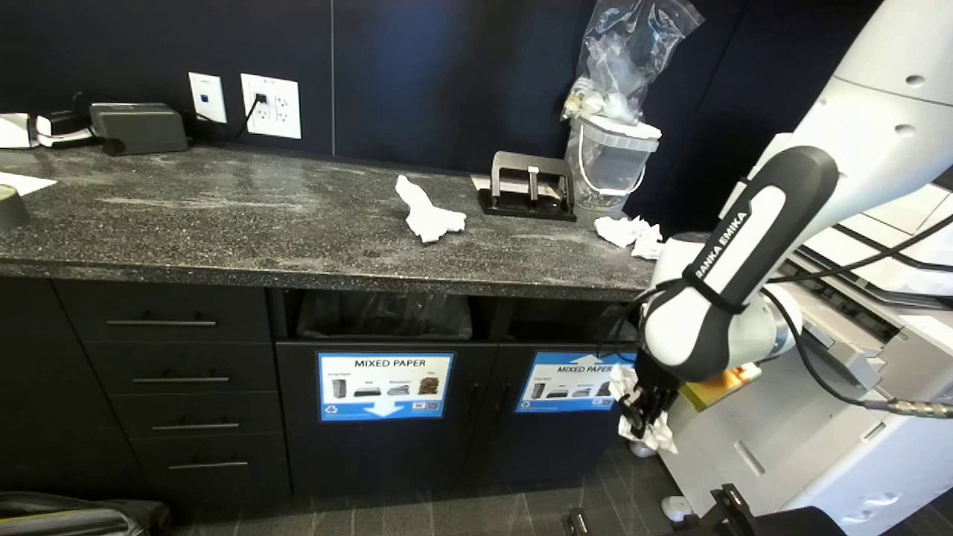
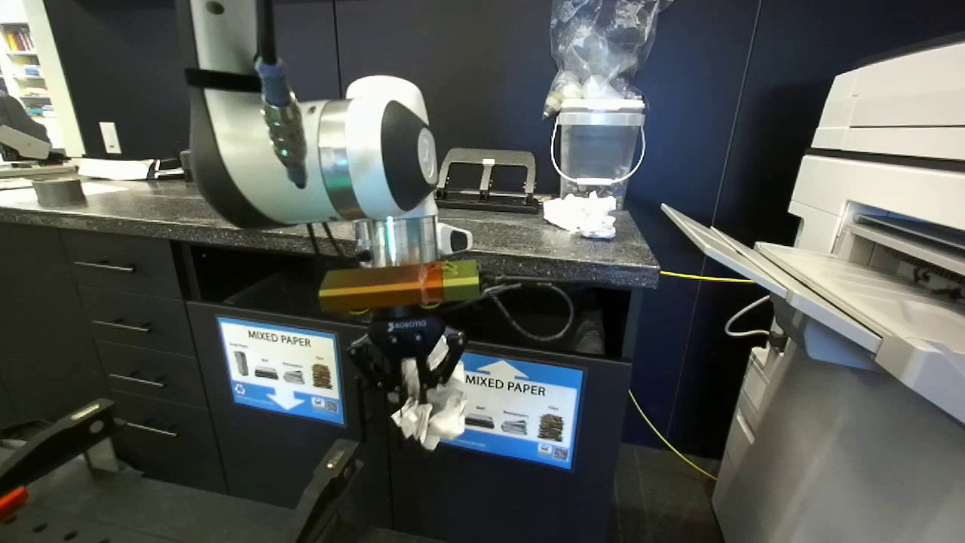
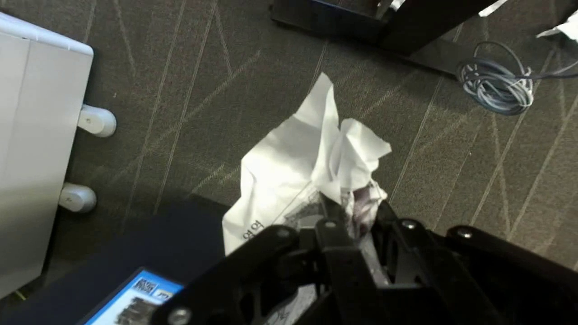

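My gripper (image 2: 418, 391) is shut on a crumpled sheet of white paper (image 2: 436, 415), held in front of the cabinet doors and below the counter's edge. In the wrist view the paper (image 3: 287, 157) spreads beyond the fingertips, with some print on it and the floor beneath. Two more crumpled papers rest on the counter (image 1: 295, 214): one crumpled paper (image 1: 429, 214) near its middle, another crumpled paper (image 1: 630, 234) by its right end. The cabinet has a left opening (image 1: 384, 314) with a clear bag liner and a right opening (image 2: 543, 317), partly hidden by my arm.
A black hole punch (image 1: 531, 187) and a clear bucket (image 1: 609, 161) with a plastic bag stand at the back of the counter. The printer (image 2: 841, 299) is to the right. Coiled cable (image 3: 501, 84) lies on the floor.
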